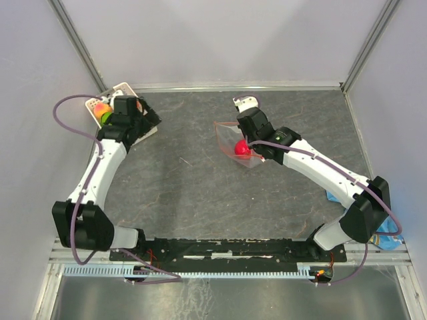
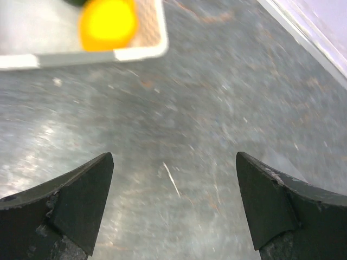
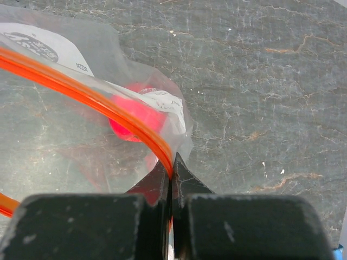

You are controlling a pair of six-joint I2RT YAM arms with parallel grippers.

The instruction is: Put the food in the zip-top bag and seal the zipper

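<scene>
A clear zip top bag (image 1: pixel 229 140) with an orange zip edge stands mouth open at the middle of the table, a red round food item (image 1: pixel 242 148) inside it. My right gripper is shut on the bag's orange rim at one end of the mouth. My left gripper is wide open, nothing between its fingers; from above, its arm covers part of the white basket (image 1: pixel 125 87). In that basket a peach-coloured fruit (image 1: pixel 102 109) and a green fruit (image 1: pixel 105 118) show. A yellow fruit (image 2: pixel 108 24) appears near the basket's corner in the left wrist view.
Bare dark tabletop (image 1: pixel 180 193) lies between the basket and the bag and in front of both. A blue item (image 1: pixel 387 233) lies at the right edge. White walls close in the back and sides.
</scene>
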